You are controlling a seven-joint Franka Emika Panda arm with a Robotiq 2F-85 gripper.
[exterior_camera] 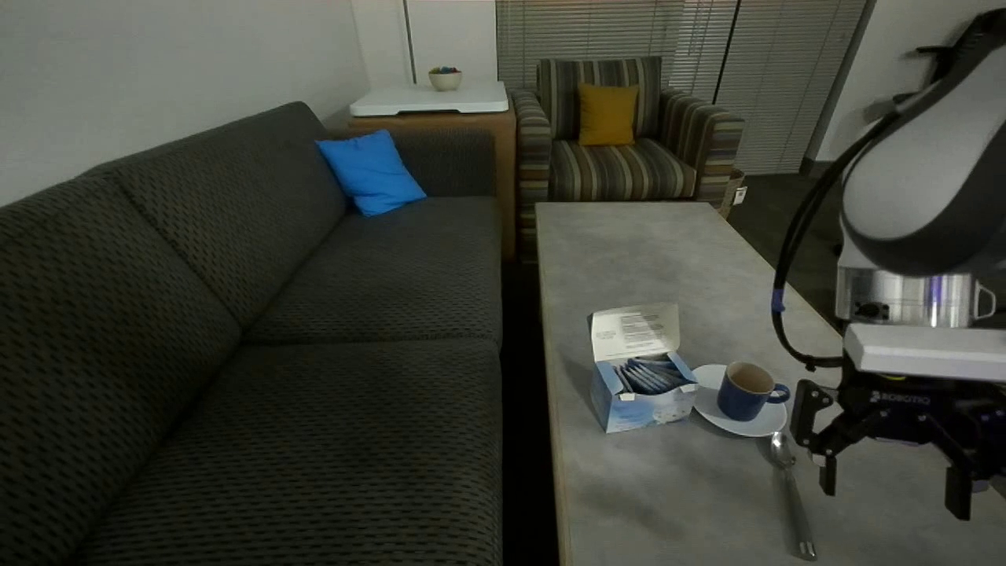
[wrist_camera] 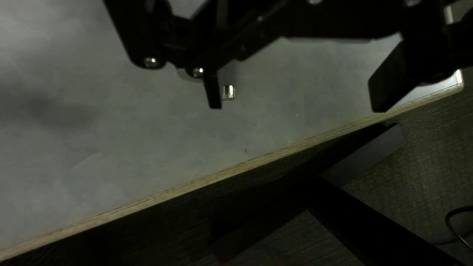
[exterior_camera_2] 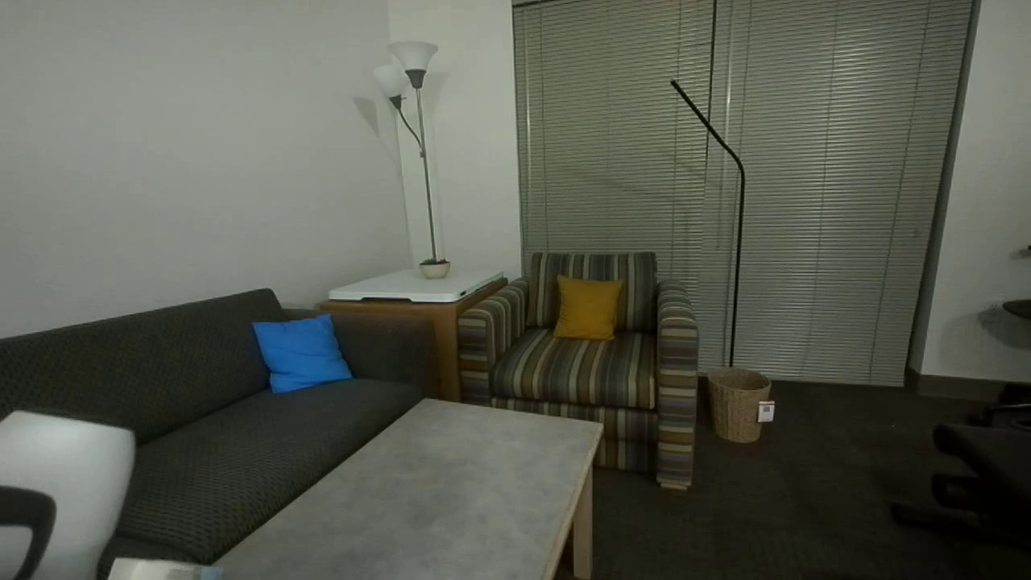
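In exterior view 1 a blue cup (exterior_camera: 745, 391) stands upright on a white saucer (exterior_camera: 713, 374). Left of it, a light blue box (exterior_camera: 651, 412) has its lid up and several packets (exterior_camera: 651, 376) inside. A metal spoon (exterior_camera: 794, 500) lies on the table in front of the saucer. My gripper (exterior_camera: 893, 483) hangs right of the spoon and cup, open, its fingers wide apart and pointing down. From the wrist, mostly bare tabletop shows below my gripper, with the end of the spoon's handle by one finger; the cup and box are out of that view.
The grey table (exterior_camera: 627, 255) is clear at its far end. Its wooden edge (wrist_camera: 177, 190) crosses the wrist view below the fingers, with dark floor beyond. A dark sofa (exterior_camera: 377, 406) runs along the left, and a striped armchair (exterior_camera: 618, 174) stands behind the table.
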